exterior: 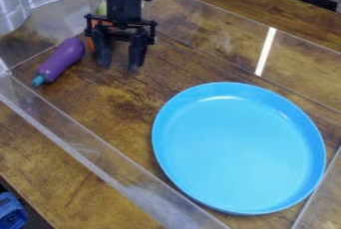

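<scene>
The black gripper [118, 46] points down over the wooden table at the upper left. Its fingertips are dark against the wood, and they are apart. A purple eggplant-like toy [59, 61] with a teal end lies just left of it, and a small orange object [91, 46] is partly hidden behind the gripper. A large blue plate [238, 147] fills the lower right.
A clear plastic wall [80, 153] runs along the left and lower edge. A small green item behind the arm is mostly hidden. The table's middle and upper right [226, 34] are clear.
</scene>
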